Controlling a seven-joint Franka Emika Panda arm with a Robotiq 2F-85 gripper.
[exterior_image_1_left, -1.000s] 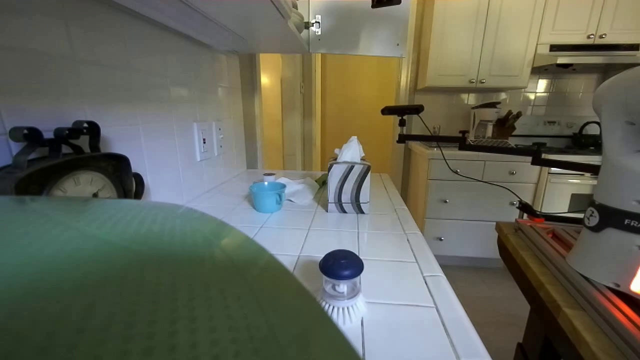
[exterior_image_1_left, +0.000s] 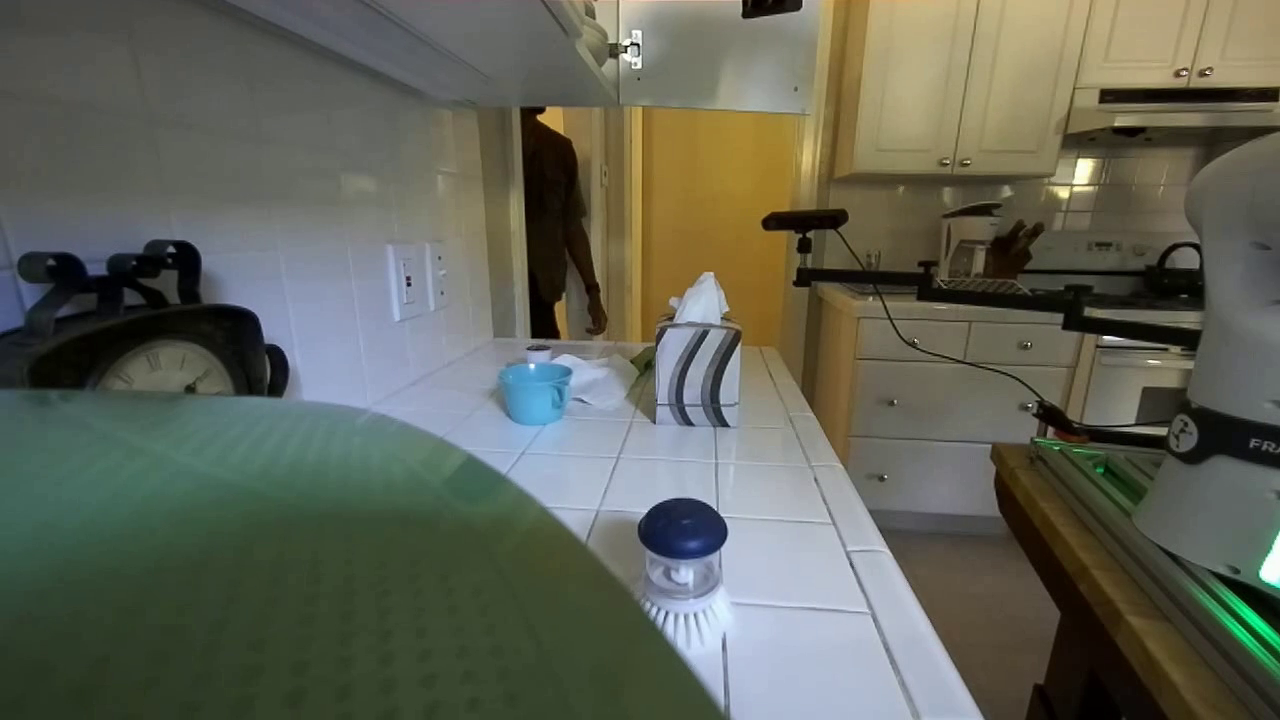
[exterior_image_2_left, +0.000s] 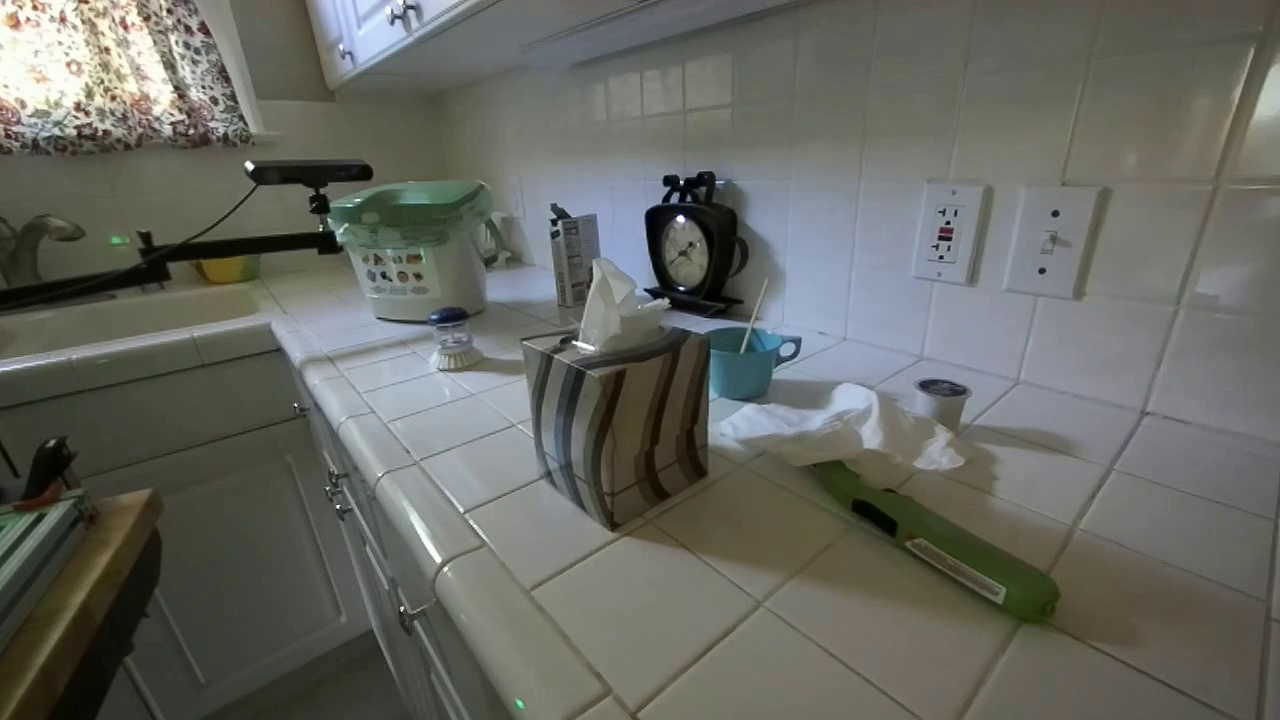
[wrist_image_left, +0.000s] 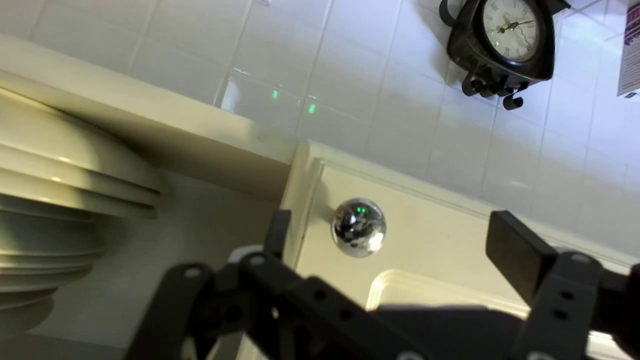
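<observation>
In the wrist view my gripper is open, its two dark fingers set wide apart. Behind the gap between them shows the round metal knob (wrist_image_left: 358, 228) of a cream cabinet door (wrist_image_left: 432, 240); whether a finger touches the door cannot be told. That door is shut, but the one beside it stands swung out from the cabinet, and stacked bowls (wrist_image_left: 72, 162) sit inside at the left. Exterior view 1 has the open door (exterior_image_1_left: 720, 60) at the top, with a small dark part of what may be my gripper (exterior_image_1_left: 770, 6) at the frame's upper edge. Exterior view 2 does not show the gripper.
On the tiled counter stand a tissue box (exterior_image_2_left: 618, 420), a blue cup (exterior_image_2_left: 740, 364), a dish brush (exterior_image_2_left: 451, 340), a black clock (exterior_image_2_left: 693, 250) and a lidded bin (exterior_image_2_left: 414, 258). A green tool (exterior_image_2_left: 948, 546) lies near crumpled tissue (exterior_image_2_left: 852, 420). A person (exterior_image_1_left: 554, 222) is in the doorway.
A person has appeared in the doorway. The light at the robot's base has gone from red to green. The cabinet door and counter objects look unmoved.
</observation>
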